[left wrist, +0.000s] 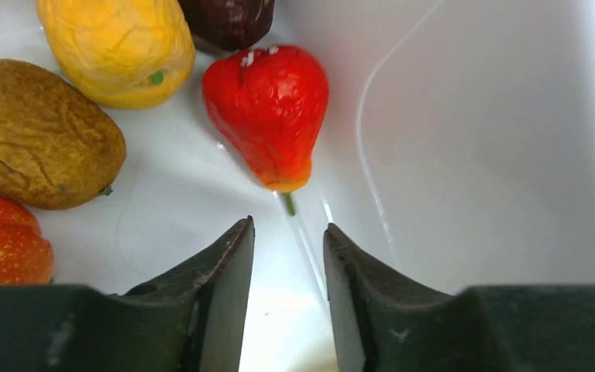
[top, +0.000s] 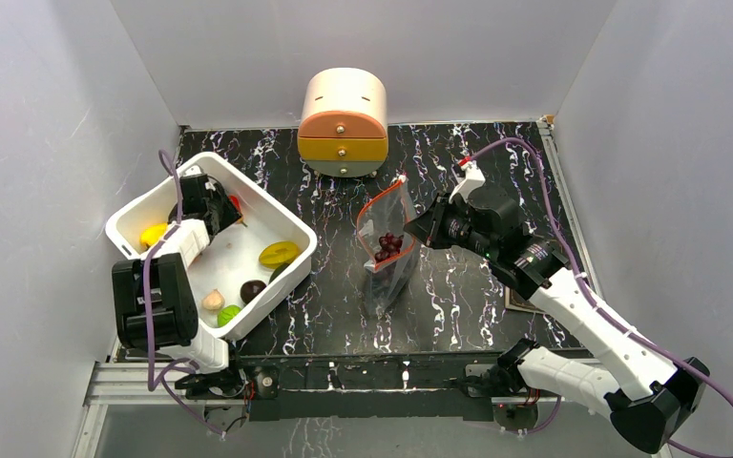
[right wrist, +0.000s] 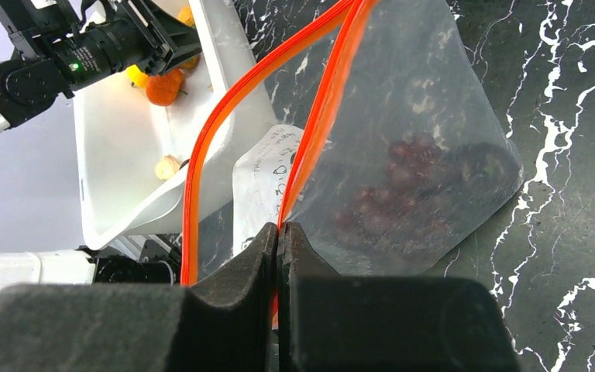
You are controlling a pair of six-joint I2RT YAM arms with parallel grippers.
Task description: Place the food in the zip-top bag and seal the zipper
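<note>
My left gripper is down inside the white bin, part open with nothing between its fingers, just short of a red pear-shaped fruit. A yellow piece, a brown one and an orange one lie nearby. My right gripper is shut on the orange-edged rim of the clear zip bag, which stands on the counter holding dark red grapes.
A small drawer box stands at the back middle. Marble counter is free around the bag, and grey walls bound the workspace on the sides and back.
</note>
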